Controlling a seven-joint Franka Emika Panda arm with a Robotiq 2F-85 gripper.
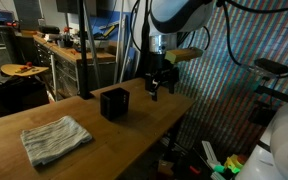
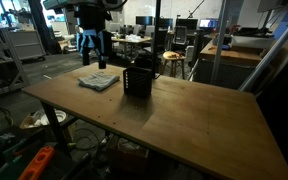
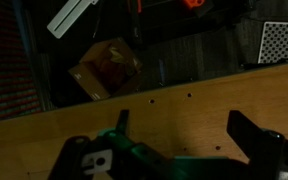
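Note:
A black mesh box (image 1: 114, 103) stands on the wooden table, and in exterior view 2 the same box (image 2: 138, 88) has an open top. Flat on the table lies a light grey folded cloth (image 1: 56, 139), which exterior view 2 shows as a cloth (image 2: 98, 80) beside the box. My gripper (image 1: 162, 94) points down above the table near its edge, apart from both objects. In the wrist view the gripper is open, its fingers far apart, with only bare wood and the table edge beneath.
Much of the wooden table (image 2: 194, 118) is bare. Beyond its edge, the wrist view shows a cardboard box (image 3: 106, 68) and dark clutter lower down. A vertical pole (image 2: 156, 35) rises behind the black box.

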